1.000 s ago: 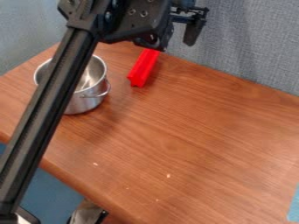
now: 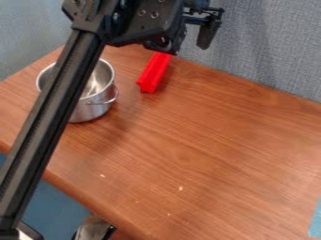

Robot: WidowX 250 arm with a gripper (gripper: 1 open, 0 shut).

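Observation:
My black gripper point(image 2: 201, 26) is at the top centre, raised near the back edge of the table; its dark fingers point down, open, with nothing seen between them. A red block point(image 2: 154, 73) lies on the wooden table point(image 2: 213, 159) below and left of the gripper, apart from it. A steel pot point(image 2: 94, 110) stands at the left, partly hidden behind the long black bar of my arm.
Most of the table's middle and right is bare. A grey padded wall runs along the back. A metal object shows at the bottom edge, below the table's front left edge.

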